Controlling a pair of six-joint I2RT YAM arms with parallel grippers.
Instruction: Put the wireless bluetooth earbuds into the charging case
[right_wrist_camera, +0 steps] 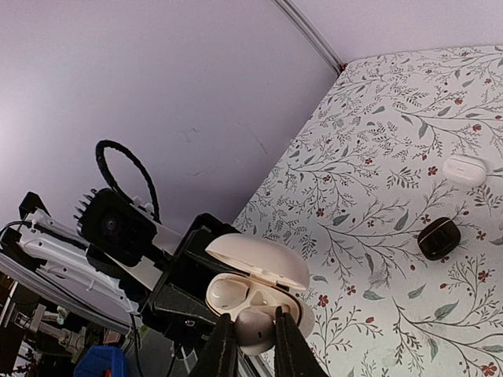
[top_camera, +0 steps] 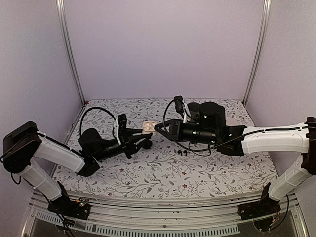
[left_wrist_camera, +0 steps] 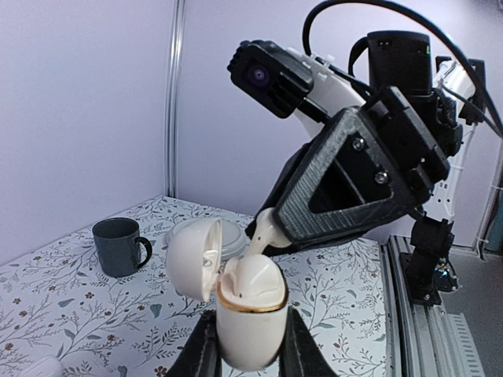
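Observation:
A white charging case (left_wrist_camera: pixel 251 334) with its lid open is gripped by my left gripper, raised above the table in the middle of the top view (top_camera: pixel 148 127). In the right wrist view one well of the case shows a white piece seated in it. My right gripper is shut on a white earbud, held at the case's other well; in the left wrist view its stem slants up from the case into the fingers. Whether that earbud is fully seated I cannot tell.
A black case (right_wrist_camera: pixel 438 238) and a white case (right_wrist_camera: pixel 464 170) lie on the patterned table (right_wrist_camera: pixel 377 314). A dark mug (left_wrist_camera: pixel 116 247) and a white round container (left_wrist_camera: pixel 233 234) stand behind. Small black pieces (top_camera: pixel 182 152) lie below the right gripper in the top view.

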